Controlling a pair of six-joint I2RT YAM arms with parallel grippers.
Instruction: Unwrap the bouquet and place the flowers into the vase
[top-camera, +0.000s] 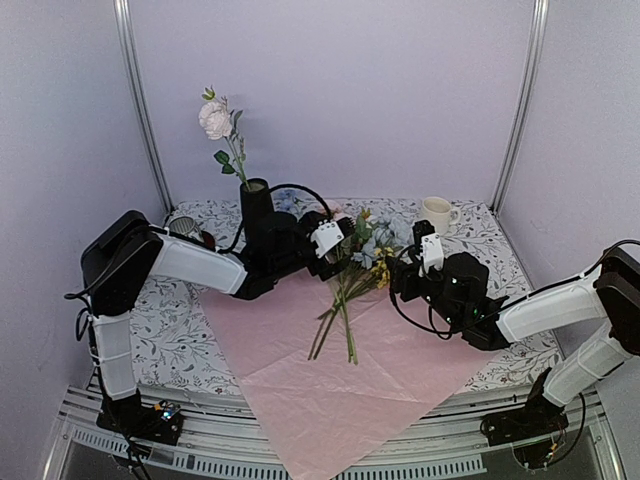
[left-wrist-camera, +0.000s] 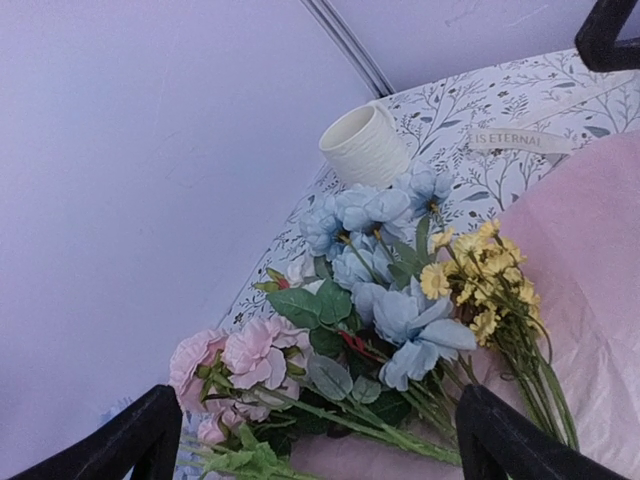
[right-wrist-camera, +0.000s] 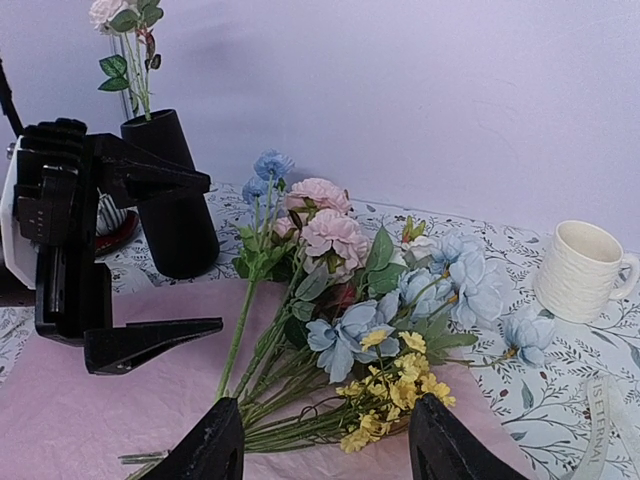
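The black vase (top-camera: 254, 196) stands at the back left with one white rose (top-camera: 215, 120) upright in it. A bunch of blue flowers (right-wrist-camera: 345, 338), pink flowers (right-wrist-camera: 336, 240) and yellow flowers (right-wrist-camera: 398, 388) lies on pink paper, its green stems (top-camera: 349, 325) pointing toward the front. My left gripper is open at the bunch's left side, and a green stem shows just beyond its fingertips. On the other side, my right gripper is also open, its fingers low in its own wrist view with the yellow flowers beyond. Neither gripper holds anything.
A white mug (top-camera: 437, 214) stands at the back right. Beside the paper a ribbon (left-wrist-camera: 518, 140) lies on the patterned table. Behind the left arm is a metal cup (top-camera: 184, 227). The front of the pink paper (top-camera: 335, 420) is clear.
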